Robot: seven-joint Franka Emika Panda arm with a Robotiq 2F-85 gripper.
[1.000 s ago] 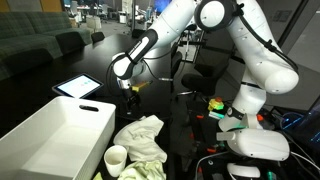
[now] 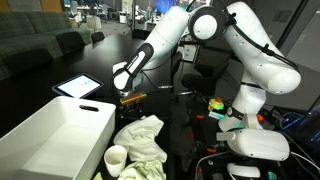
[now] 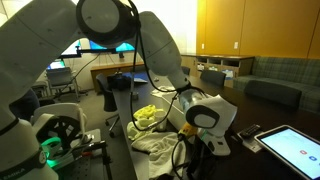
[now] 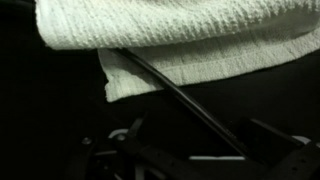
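Observation:
Low over the dark table, my gripper [image 2: 124,103] points down near the white cloth [image 2: 138,133]. In the wrist view the gripper shows as two dark fingers standing apart, so it looks open. A thin black rod or cable [image 4: 185,97] runs diagonally from under the cloth [image 4: 180,28] towards the space between the fingers. Whether it touches either finger is too dark to tell. Exterior view 2 shows the gripper [image 3: 200,153] beside the cloth, its tips hard to make out against the black table.
A large white bin [image 2: 60,140] and a white cup [image 2: 115,158] stand left of and nearer than the cloth. Pale yellow-green cloth [image 2: 140,171] lies beside the cup. A tablet [image 2: 77,87] rests behind the bin. The dark table right of the cloth is mostly bare.
My gripper has come down towards the table and shifted slightly left, closer to the bin. The cloths, cup and bin look unmoved.

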